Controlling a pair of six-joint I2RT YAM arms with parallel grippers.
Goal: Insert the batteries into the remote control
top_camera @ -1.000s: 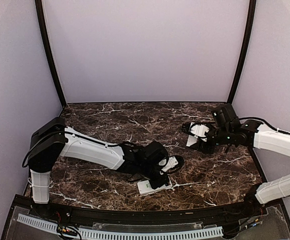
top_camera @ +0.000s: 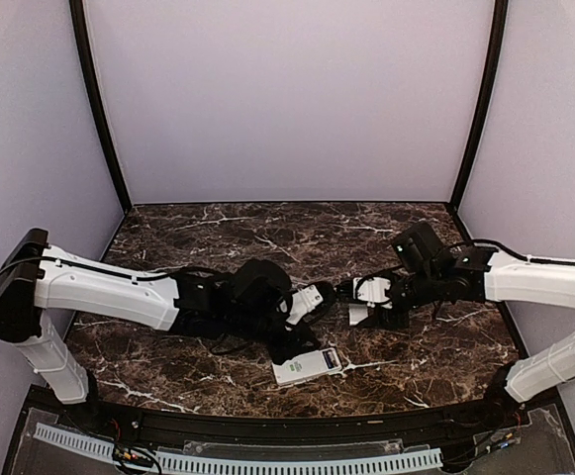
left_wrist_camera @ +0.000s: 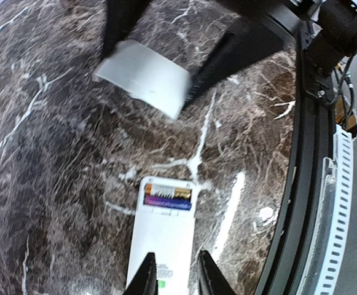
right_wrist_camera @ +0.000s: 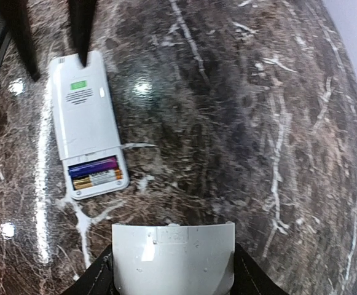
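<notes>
The white remote (top_camera: 310, 367) lies flat on the marble table near its front edge. In the left wrist view its compartment end is uncovered, with two batteries (left_wrist_camera: 168, 196) side by side inside, one purple, one gold and white. My left gripper is over the remote's other end, its fingers part open and nothing seen between them. A white battery cover (right_wrist_camera: 173, 258) is held up off the table by my right gripper (top_camera: 359, 309), shut on it. Both wrist views show the cover (left_wrist_camera: 147, 77) apart from the remote, beyond its compartment end.
The table's dark front rail (top_camera: 267, 419) runs close to the remote, with a white slotted strip (top_camera: 297, 462) beyond it. Bare marble (top_camera: 277, 233) stretches across the back. My two grippers are close together near the middle.
My left gripper has drawn back to the left, baring the remote's compartment end. My right gripper has moved left and toward the front with the cover. The remote has not visibly moved.
</notes>
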